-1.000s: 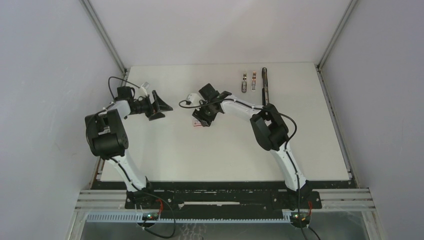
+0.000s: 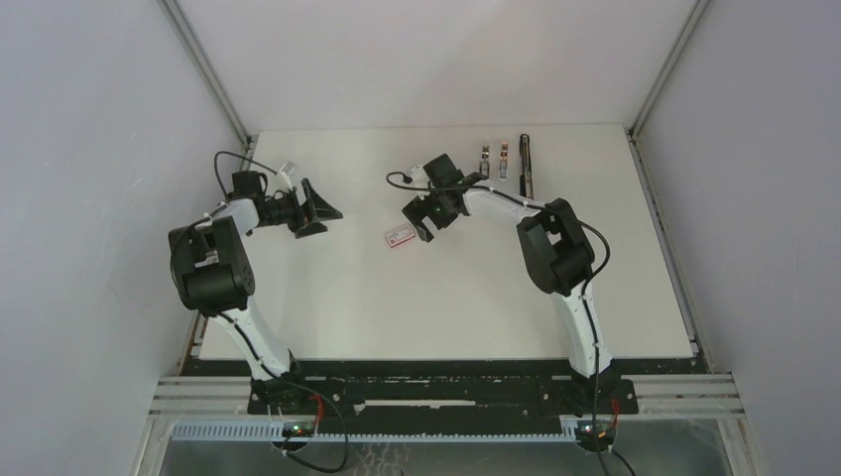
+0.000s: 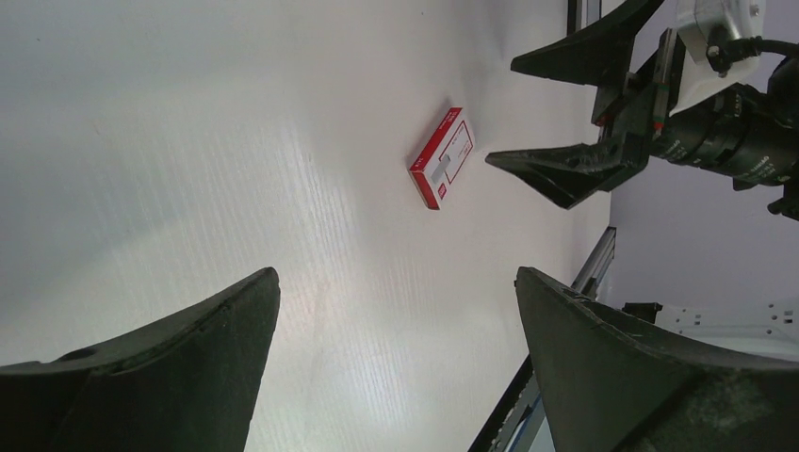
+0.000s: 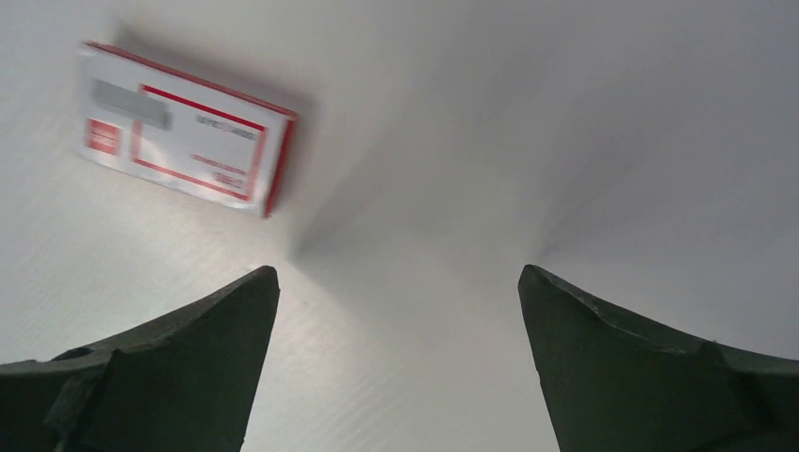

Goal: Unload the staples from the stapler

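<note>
A small white and red box rests flat on the table, near the middle of the top view. In the right wrist view the box appears whole at upper left, outside the fingers. My right gripper stands open just right of it, with bare table between its fingers. Well to the left, my left gripper is open and empty; its own view also shows the box beside the right gripper. A long, narrow black object, possibly the stapler, lies at the back right, partly behind the right arm.
Two small slim items lie left of the long black object; they are too small to make out. The front half of the table is bare, as is the space between the left gripper and the box.
My right gripper has moved right and away from the box, which it partly covered before. The box is now uncovered and looks slightly turned. The left arm has stayed still.
</note>
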